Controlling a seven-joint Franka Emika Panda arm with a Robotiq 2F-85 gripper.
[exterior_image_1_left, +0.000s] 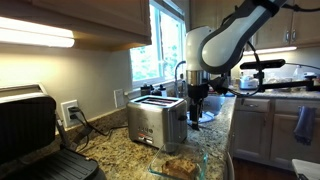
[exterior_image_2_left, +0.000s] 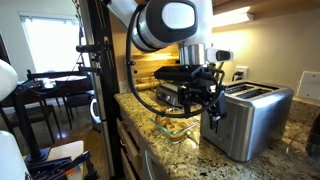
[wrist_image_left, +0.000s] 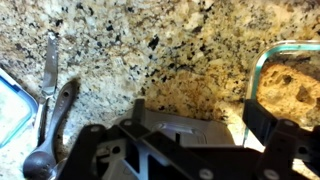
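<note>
With its fingers spread wide, my gripper points down over the speckled counter in the wrist view; nothing shows between the fingers except counter and a grey surface below. A silver toaster (exterior_image_1_left: 155, 124) stands upright on the counter, and exterior view 2 puts my gripper (exterior_image_2_left: 200, 110) close beside the near end of this toaster (exterior_image_2_left: 245, 120); whether they touch I cannot tell. Brown bread-like food (wrist_image_left: 292, 95) lies in a clear glass dish (exterior_image_1_left: 162, 170), to the right of my fingers in the wrist view.
A knife (wrist_image_left: 50, 68) and a dark spoon (wrist_image_left: 42, 160) lie at the left in the wrist view, near a blue-rimmed container (wrist_image_left: 12, 108). An open black appliance (exterior_image_1_left: 65, 162) occupies the counter's near left. Speckled counter (wrist_image_left: 150, 55) is bare between cutlery and dish.
</note>
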